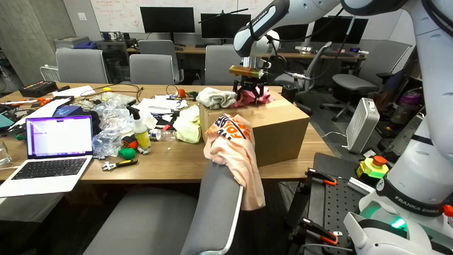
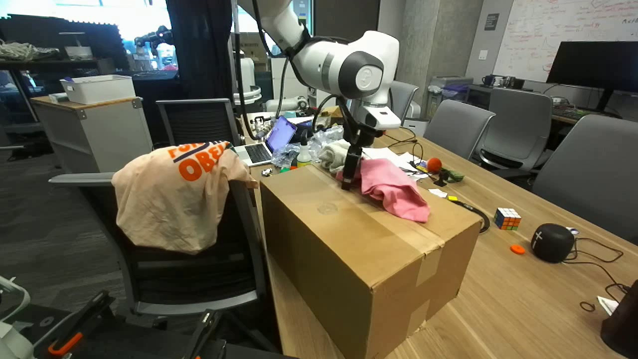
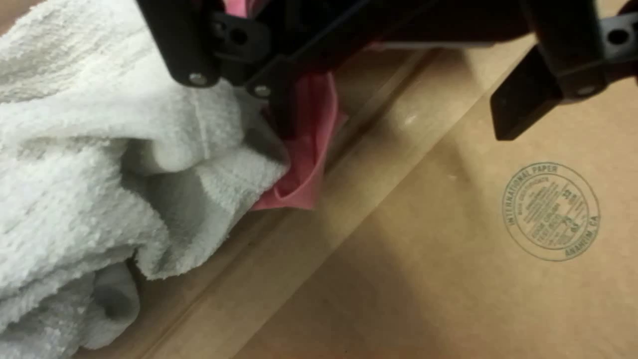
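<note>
A pink cloth (image 2: pixel 395 188) lies crumpled on top of the cardboard box (image 2: pixel 335 221). Beside it, touching it, is a whitish towel (image 1: pixel 215 97), which fills the left of the wrist view. My gripper (image 1: pixel 247 92) is low over the pink cloth, close to the towel, with its fingers spread wide. In the wrist view one finger (image 3: pixel 520 104) hangs over bare cardboard. The other reaches down where the towel and a pink fold (image 3: pixel 308 155) meet; its tip is dark and partly hidden. Nothing is seen held between the fingers.
A peach shirt (image 1: pixel 231 157) drapes over the chair back in front of the box. Left of the box lie a yellow cloth (image 1: pixel 189 124), a spray bottle (image 1: pixel 142 136) and clutter around a laptop (image 1: pixel 59 140). The box top nearest the robot is bare.
</note>
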